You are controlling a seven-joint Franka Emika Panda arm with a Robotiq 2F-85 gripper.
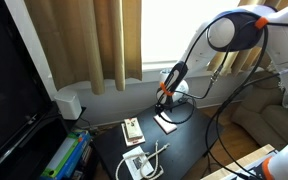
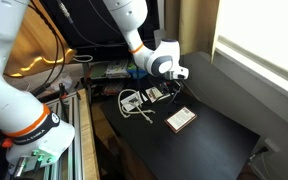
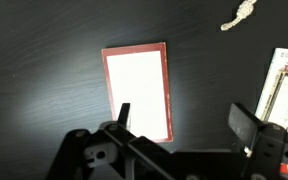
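Note:
A flat white rectangle with a reddish-brown border, like a framed card or pad (image 3: 137,92), lies on the dark table. My gripper is open above the table, nothing between its fingers. In the wrist view its left finger (image 3: 124,112) overlaps the lower part of the card, while the right finger lies over bare table. From the second exterior view, the gripper (image 2: 176,90) appears behind the card (image 2: 182,119). The first exterior view shows the arm's end close to the same card (image 1: 165,122); the exact height is hard to judge.
A printed box or booklet (image 3: 287,92) lies to the wrist view's right. A pale knotted rope (image 2: 134,106) and another white item (image 1: 138,163) lie nearby. Bare table (image 2: 214,145) extends around the card. Books (image 1: 61,155) stand left of the table.

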